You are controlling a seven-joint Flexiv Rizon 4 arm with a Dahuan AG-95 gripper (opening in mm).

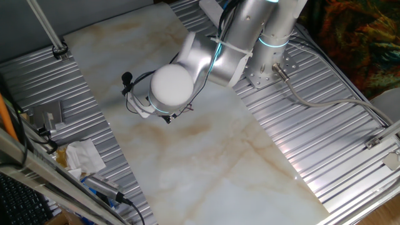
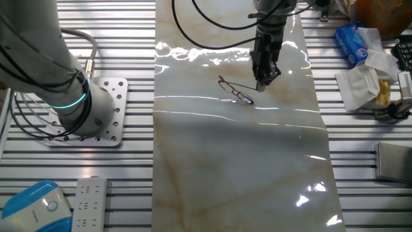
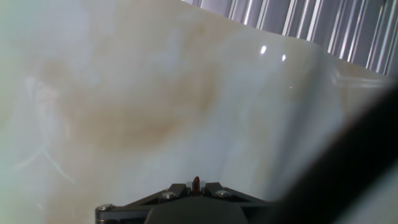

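Note:
A pair of glasses (image 2: 236,93) with a thin dark reddish frame hangs at the tip of my gripper (image 2: 260,86) in exterior view 2, its lenses off to the left. My gripper is shut on one temple arm of it. In the wrist view, a dark red bit of the glasses (image 3: 196,185) pokes up between the fingertips of the gripper; the remainder is hidden there. From exterior view 1, only a sliver of the glasses (image 1: 187,109) shows beside the gripper (image 1: 168,119), mostly covered by the wrist. Whether the glasses touch the surface, I cannot tell.
Beneath lies a marbled glossy sheet (image 2: 238,171), otherwise bare, over a slatted metal table (image 1: 312,134). Tissues (image 2: 357,87) and a blue packet (image 2: 351,44) lie past its right edge. A power strip (image 2: 89,203) is near the arm's base.

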